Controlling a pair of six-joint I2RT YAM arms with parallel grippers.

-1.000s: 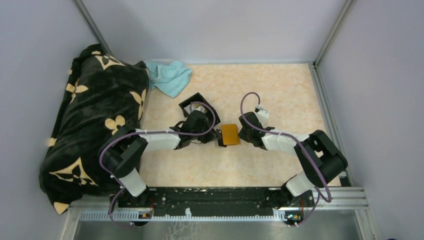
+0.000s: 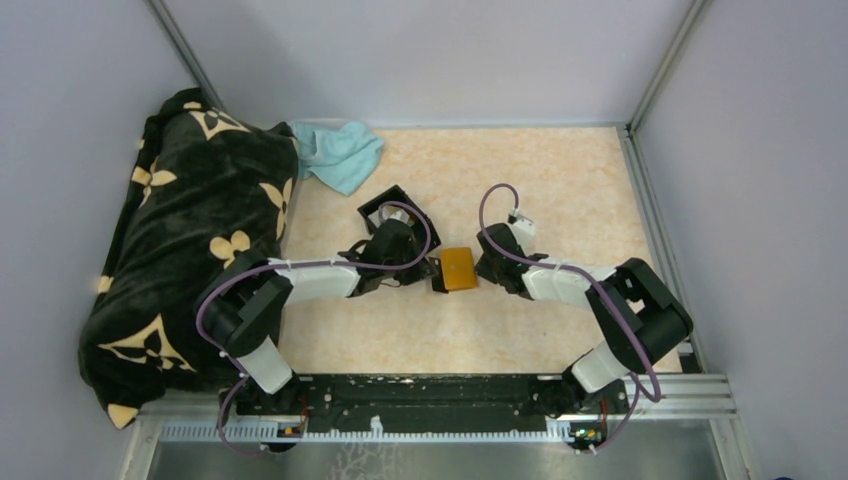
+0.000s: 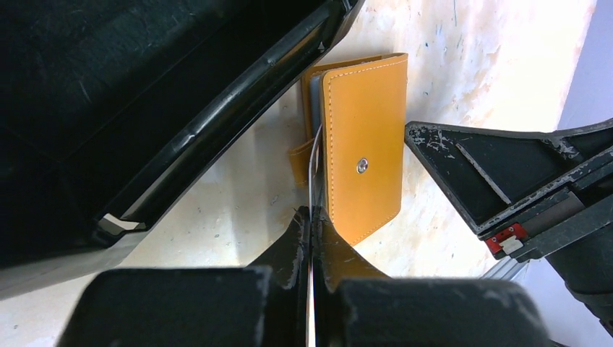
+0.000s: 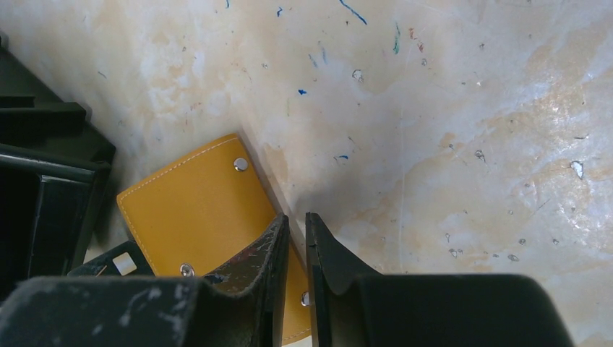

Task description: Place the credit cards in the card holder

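Observation:
The card holder [image 2: 459, 269], a tan leather piece with white stitching and snap studs, lies between my two grippers. In the left wrist view a thin card [image 3: 314, 170] shows edge-on, pinched by my left gripper; its far end reaches into the open side of the holder [image 3: 366, 144]. Seen from the right wrist, the black card [image 4: 98, 268] with its chip sticks out from the holder's left edge, the rest covered by leather. My right gripper is shut on the holder's right edge, opposite the card.
A black open box [image 2: 425, 218] stands just behind the left gripper, its wall close to the holder. A light blue cloth [image 2: 342, 155] and a dark patterned blanket [image 2: 190, 260] lie to the left. The table's right side is clear.
The holder and my right gripper have shifted slightly left, along with the left gripper, which has also moved a little toward the back. About as much of the dark card shows beside the holder as before.

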